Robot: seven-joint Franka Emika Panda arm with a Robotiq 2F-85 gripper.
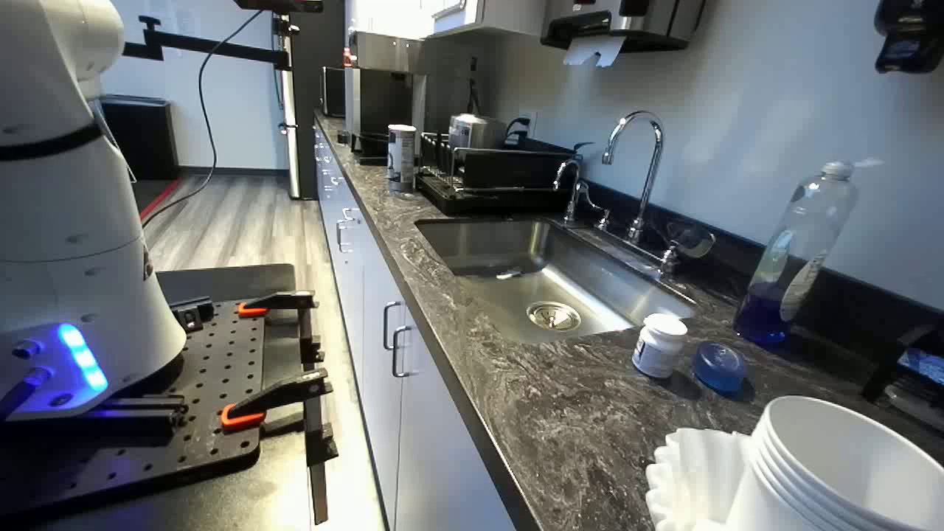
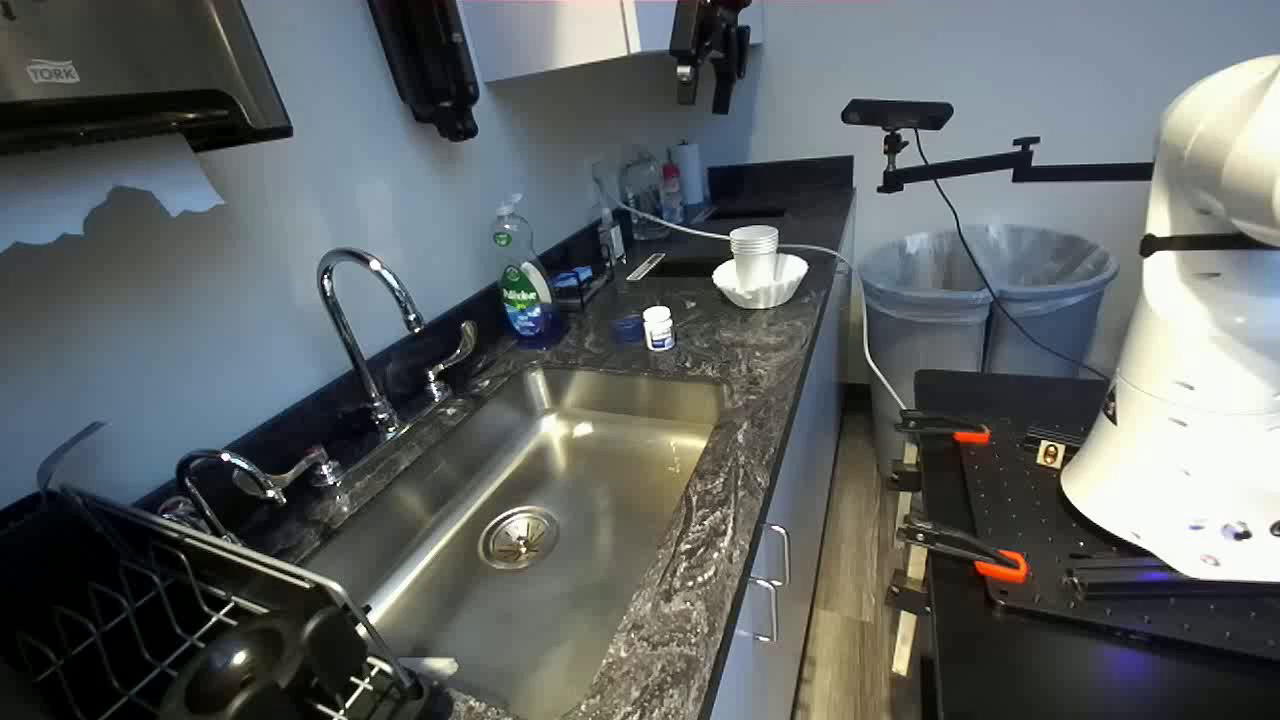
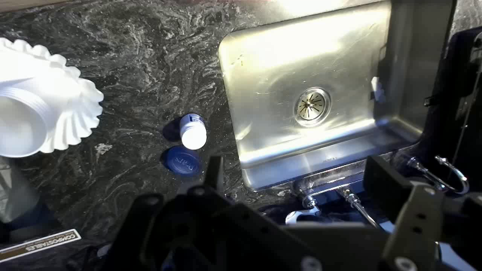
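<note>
My gripper stands open high over the counter and sink, its two black fingers wide apart with nothing between them. In exterior view 2 the gripper point(image 2: 708, 90) shows at the top edge, well above the countertop; in exterior view 1 it cannot be made out. A small white bottle point(image 3: 193, 131) with a white cap stands upright on the counter beside the sink. Close by it lies a round blue lid-like piece point(image 3: 183, 160). White paper cups point(image 2: 755, 258), stacked, sit in a fluted white bowl-shaped stack point(image 2: 786, 282) farther along the counter.
The steel sink point(image 1: 566, 257) is mostly empty, with a small pale scrap point(image 3: 377, 89) inside. A tall faucet point(image 2: 360, 324), a dish soap bottle point(image 2: 524, 276) and a black dish rack point(image 1: 495, 181) line the wall side. The countertop point(image 3: 149, 58) between the fluted stack and sink holds the white bottle and blue lid-like piece.
</note>
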